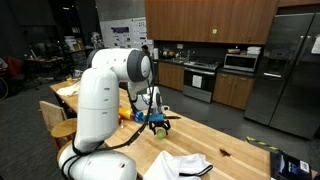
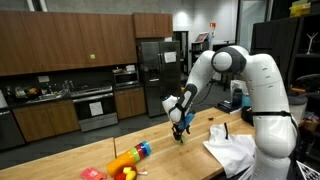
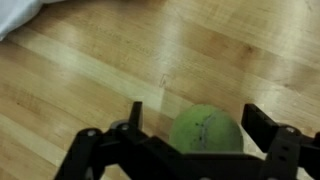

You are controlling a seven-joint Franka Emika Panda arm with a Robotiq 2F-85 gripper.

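Observation:
A round green object, like a ball, rests on the wooden table. My gripper is directly over it with its fingers open. In the wrist view, the dark fingers stand on either side of the green object, with bare wood showing between them and it. The lower part of the object is cut off by the gripper body. From outside, the gripper points down and sits close above the table; the exact height gap is hard to tell.
A white cloth lies near the arm's base. Colourful items, including a blue and orange one, stand on the other side of the gripper. A dark object lies on the table. Much of the tabletop is clear.

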